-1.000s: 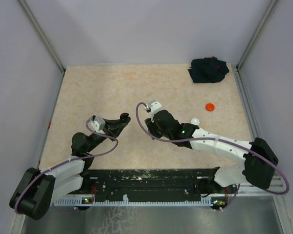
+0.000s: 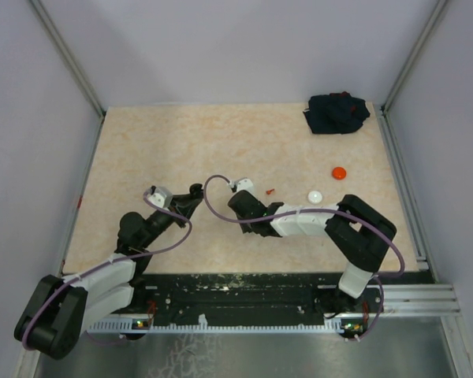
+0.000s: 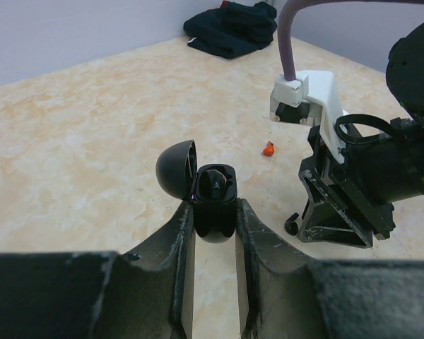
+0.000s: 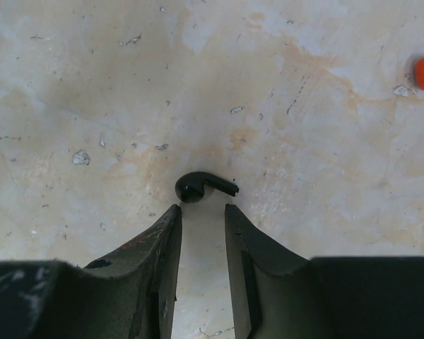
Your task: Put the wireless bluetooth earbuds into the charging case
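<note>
A small black charging case (image 3: pixel 215 201), its rounded lid (image 3: pixel 175 169) standing open, is held above the table by my left gripper, which is shut on it. What sits in the case's dark slots is hard to make out. One black earbud (image 4: pixel 210 181) lies on the table in the right wrist view, its stem angled rightward. My right gripper is low over the table with its fingers apart, pointing at that earbud, and nothing is between its fingers. In the left wrist view the earbud (image 3: pixel 291 224) shows beside the right fingers (image 3: pixel 336 219).
Beyond the right gripper lies a small orange piece (image 2: pixel 270 191). A white ball (image 2: pixel 314 197) and an orange-red ball (image 2: pixel 339 172) rest farther right, and a dark folded cloth (image 2: pixel 337 113) is in the back right corner. The table's left half is bare.
My right arm has come down toward the table, its hand shifting slightly left and nearer the front. The left hand moved slightly left with the case.
</note>
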